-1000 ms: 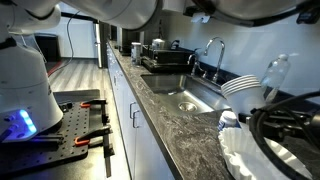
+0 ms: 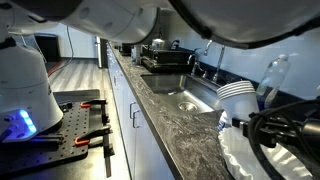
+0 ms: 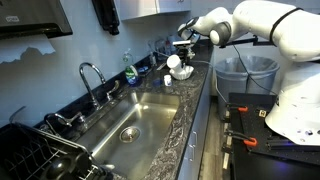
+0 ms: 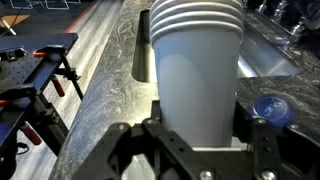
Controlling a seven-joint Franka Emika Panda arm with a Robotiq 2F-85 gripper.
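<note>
A stack of white paper cups (image 4: 198,85) fills the middle of the wrist view, with my gripper shut on its lower part. In exterior view 1 the stack (image 2: 238,100) is tilted a little, above the near left rim of a white bowl-like container (image 2: 240,152). The gripper (image 2: 256,126) shows dark behind and beside it, partly covered by a cable. From exterior view 2 the cups (image 3: 174,58) look small, over the white container (image 3: 182,72) at the counter's far end. Whether the stack touches the container cannot be told.
A blue-capped bottle (image 4: 272,108) stands close to the stack. A tall clear bottle (image 2: 272,78) is by the wall. The sink (image 2: 186,92) lies farther along the dark counter (image 2: 165,115), whose stretch beside the sink is bare.
The cup stack and gripper have come down slightly and to the left in exterior view 1. The cups stay in the grip.
</note>
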